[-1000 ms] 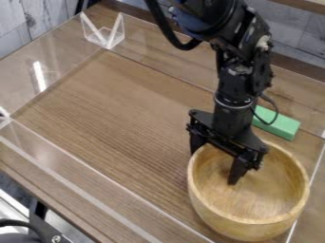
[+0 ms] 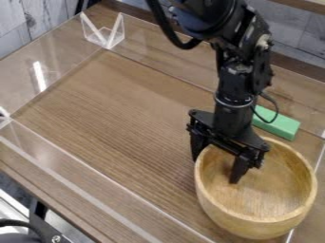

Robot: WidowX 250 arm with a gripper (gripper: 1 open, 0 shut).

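Observation:
My black gripper (image 2: 226, 152) reaches down from the top right over a large wooden bowl (image 2: 257, 204) at the bottom right, its fingers at and inside the bowl's left rear rim. Whether they grip the rim or are open cannot be told. A green block (image 2: 278, 122) lies behind the bowl, partly hidden by the arm.
The wooden table (image 2: 102, 123) is clear across the left and middle. A clear V-shaped stand (image 2: 105, 30) stands at the back left. A wall edge runs along the back right.
The bowl has shifted slightly to the right, and the gripper's lower part has moved a little with it.

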